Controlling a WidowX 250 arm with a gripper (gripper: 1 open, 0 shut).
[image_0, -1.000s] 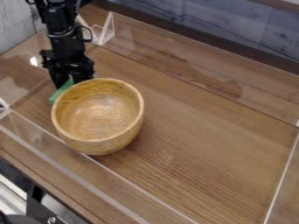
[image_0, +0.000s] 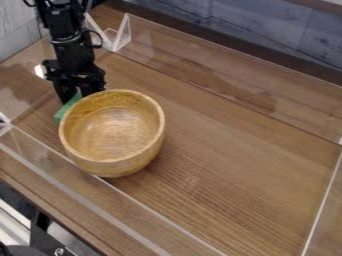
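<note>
A large wooden bowl (image_0: 112, 133) rests on the wooden table toward the left. My black gripper (image_0: 70, 85) reaches down from the top left to a small green object (image_0: 64, 108) at the bowl's upper-left rim. The green object is mostly hidden by the gripper and the bowl, and I cannot tell whether the fingers hold it or how far apart they stand.
The table (image_0: 241, 140) is bare and free across the middle and right. Pale strips and fittings line its left edge and the top near the arm.
The arm and gripper have shifted very slightly; the bowl and green object look the same.
</note>
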